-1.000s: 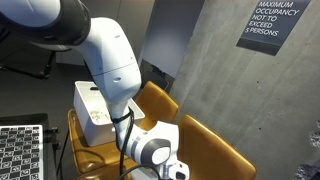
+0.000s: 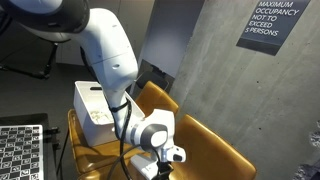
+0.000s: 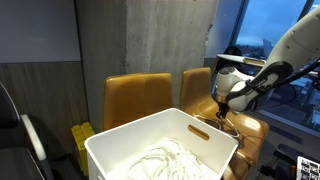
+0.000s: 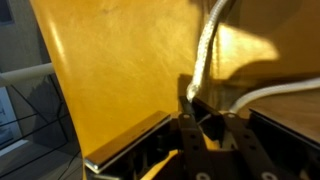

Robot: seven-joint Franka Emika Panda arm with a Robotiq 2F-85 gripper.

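Note:
My gripper is shut on a white rope (image 4: pixel 205 50), which runs up from between the fingertips in the wrist view. A second stretch of pale rope curves away to the right of the fingers. In the second exterior view the gripper (image 3: pixel 222 106) is over the tan chair seats at the right, with loops of rope (image 3: pixel 222 130) below it. The fingers are too small to read there. Coils of white rope (image 3: pixel 165 165) also lie inside the white box (image 3: pixel 118 150).
Tan chair backs (image 3: pixel 137 98) stand in a row along the concrete wall (image 2: pixel 235 90). The white box (image 2: pixel 97 128) takes up the seat at the left in the first exterior view. A black-and-white checkered board (image 2: pixel 20 152) is at the near left.
The arm's end has risen, bringing the gripper area into the first exterior view after being at or below its lower edge. The box has stayed put.

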